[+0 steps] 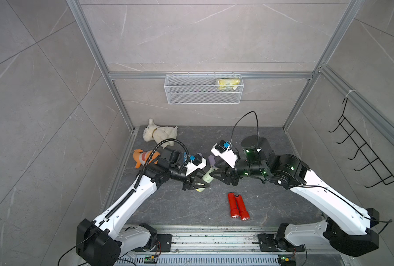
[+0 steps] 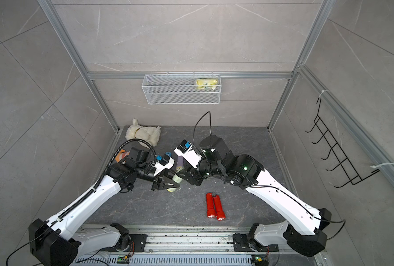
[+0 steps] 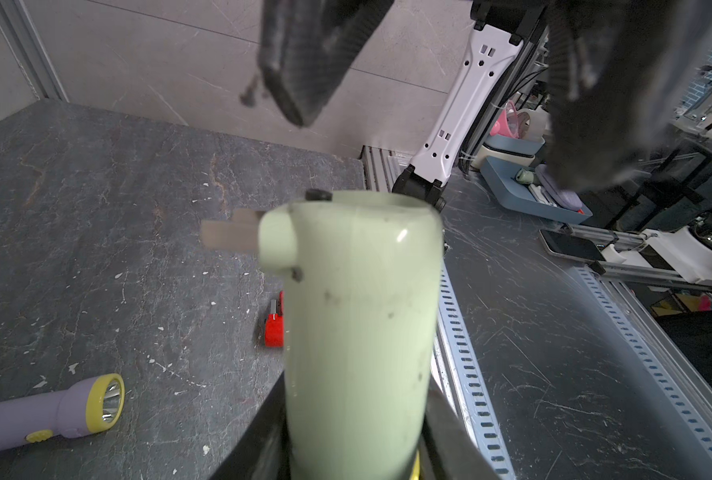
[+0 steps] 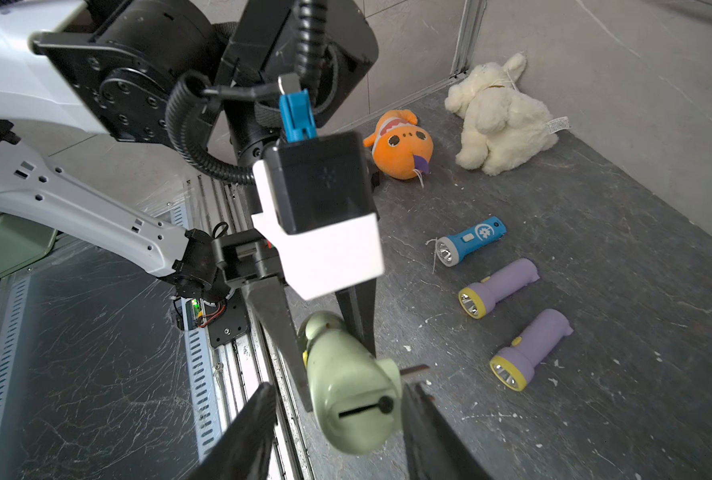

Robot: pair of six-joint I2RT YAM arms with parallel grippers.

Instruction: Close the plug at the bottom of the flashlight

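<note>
A pale green flashlight (image 3: 360,320) is held by my left gripper (image 1: 199,184), seen from above in both top views. In the left wrist view its end carries a side plug flap, standing out to the side with two thin metal prongs. In the right wrist view the flashlight (image 4: 343,376) shows a slot on that end, the flap at its side. My right gripper stands open with that end just beyond and between its blurred fingertips, apparently not touching it.
Two red flashlights (image 1: 233,204) lie at front centre. Purple flashlights (image 4: 536,344), a blue flashlight (image 4: 472,240), an orange plush (image 4: 400,152) and a white plush (image 4: 500,120) rest behind. A wire basket (image 1: 201,95) hangs on the back wall.
</note>
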